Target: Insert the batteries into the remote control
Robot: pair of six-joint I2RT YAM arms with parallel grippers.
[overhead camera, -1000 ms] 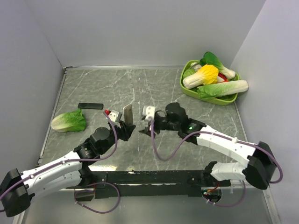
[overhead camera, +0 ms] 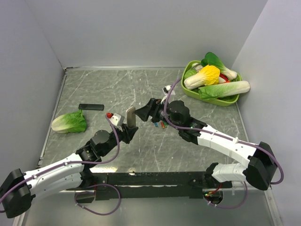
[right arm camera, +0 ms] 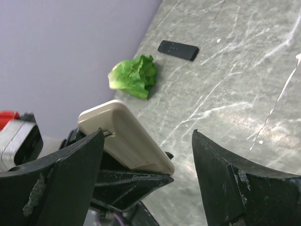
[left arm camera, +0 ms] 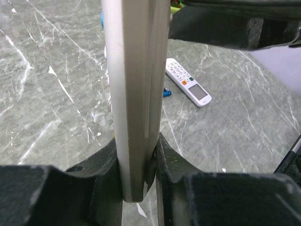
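Observation:
My left gripper [overhead camera: 128, 133] is shut on an upright pale remote [overhead camera: 131, 117], gripping its lower end; this fills the middle of the left wrist view [left arm camera: 134, 94]. My right gripper [overhead camera: 143, 112] is just right of its upper part, with fingers apart; in the right wrist view the remote [right arm camera: 124, 136] sits beyond and partly behind the left finger, nothing clearly between them. A second white remote [left arm camera: 187, 82] with buttons and screen lies on the table in the left wrist view, beside small blue cylinders [left arm camera: 166, 92], probably batteries.
A black bar [overhead camera: 91, 107] and a lettuce [overhead camera: 69, 123] lie at the left. A green basket [overhead camera: 207, 100] of vegetables stands at the back right. Grey walls bound the table; its front middle is clear.
My right gripper has risen and turned in the top view, coming toward the held remote's top. The left gripper and its remote have barely moved.

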